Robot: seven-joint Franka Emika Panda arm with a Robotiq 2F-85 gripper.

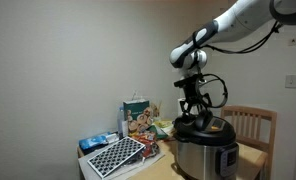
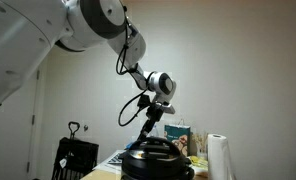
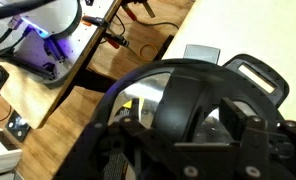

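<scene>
A silver multicooker (image 1: 207, 158) with a black lid (image 1: 204, 127) stands on the table. My gripper (image 1: 199, 108) points down just above that lid. In the wrist view the round lid, with its raised dark handle (image 3: 183, 98), fills the lower middle, close below my gripper. The fingers appear parted near the handle, and whether they touch it cannot be made out. From the other side, the dark cooker (image 2: 157, 160) partly hides the fingertips.
Left of the cooker lie a black-and-white rack (image 1: 116, 157) and several packages and bottles. A gift bag (image 1: 137, 108) stands behind, near a paper towel roll (image 2: 219, 157). A wooden chair (image 1: 251, 122) is behind the cooker.
</scene>
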